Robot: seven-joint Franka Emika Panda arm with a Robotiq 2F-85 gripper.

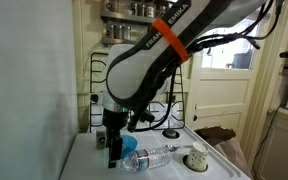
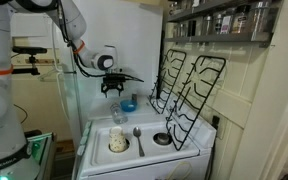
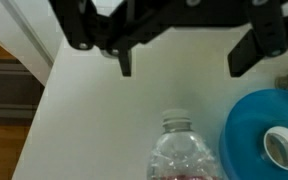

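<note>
My gripper points down over the white counter, left of a clear plastic bottle lying on its side. In the wrist view the dark fingers stand wide apart, with only bare counter between them. The bottle's neck lies below that gap, clear of both fingers. A blue bowl sits to the right of the bottle there, with a round white hollow object inside. From the second exterior view, the gripper shows above the counter, near the bowl.
A patterned mug and a spoon lie to the bottle's right. Black wire racks stand along the back, beneath a shelf of jars. The counter's left part is free.
</note>
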